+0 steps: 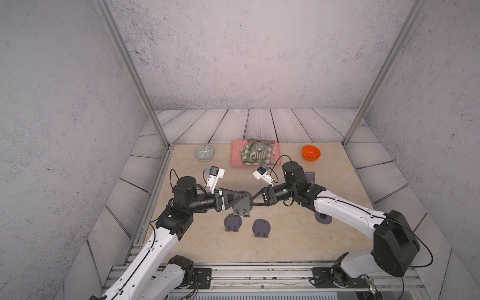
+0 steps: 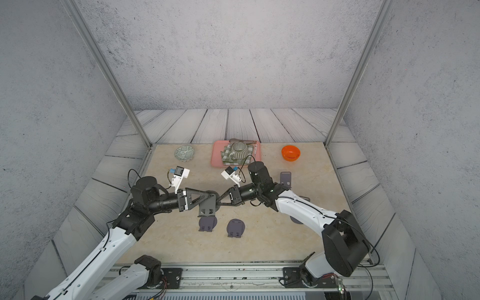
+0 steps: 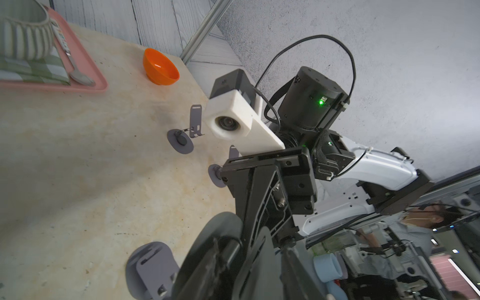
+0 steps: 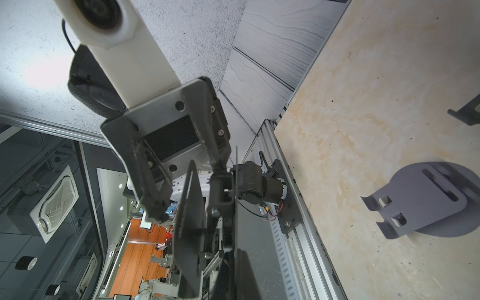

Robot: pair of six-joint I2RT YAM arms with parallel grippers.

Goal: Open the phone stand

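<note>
Held up over the middle of the table is a dark grey phone stand (image 1: 241,205), its plate and round base close together in the left wrist view. My right gripper (image 1: 252,201) is shut on a thin part of it from the right side. At the stand's upper left, my left gripper (image 1: 239,195) reaches in with its fingers apart; in the right wrist view, one of those fingers (image 4: 150,192) lies left of the stand's grey plate (image 4: 190,235). Whether the left fingers touch the stand is hidden in the overlap.
Two folded stands (image 1: 232,223) lie just in front of the hands. Opened stands (image 3: 195,120) stand on the right, partly behind the right arm. At the back are a glass dish (image 1: 204,153), a pink tray (image 1: 236,159) and an orange bowl (image 1: 311,153).
</note>
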